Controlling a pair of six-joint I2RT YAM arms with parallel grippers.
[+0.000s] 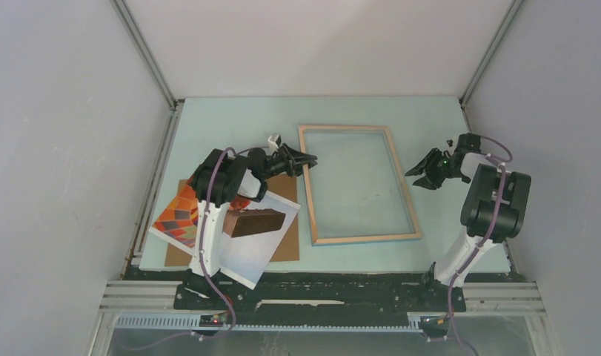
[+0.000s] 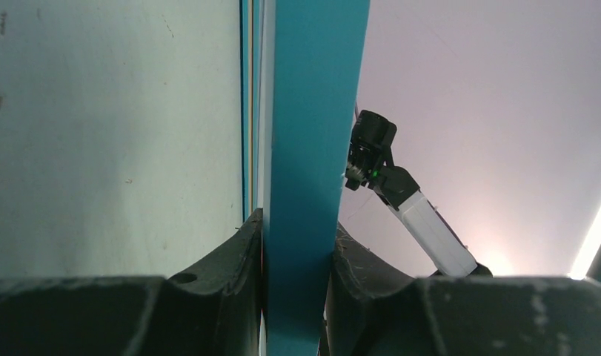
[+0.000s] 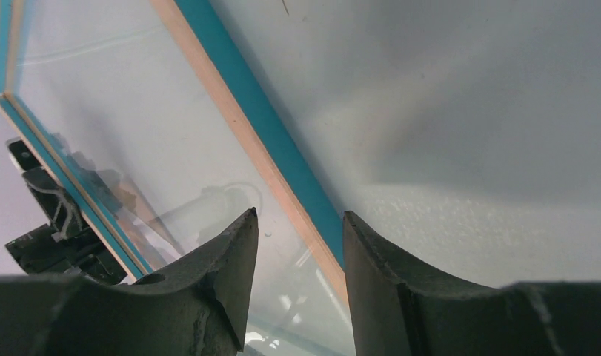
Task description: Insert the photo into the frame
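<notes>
A wooden frame (image 1: 308,210) with teal outer sides and a clear pane lies near the middle of the table. My left gripper (image 1: 309,160) is shut on its left side; in the left wrist view the teal side (image 2: 308,170) runs between the fingers. The right gripper (image 1: 413,178) stands open just outside the frame's right side. In the right wrist view its fingertips lie above that side (image 3: 282,185), with a gap between them. The hot-air balloon photo (image 1: 251,248) is at the lower left, partly covered by my left arm.
A brown board (image 1: 288,245) lies partly under the photo. Table surface is bare behind the frame and at its right. The photo's lower corner reaches past the table's front edge.
</notes>
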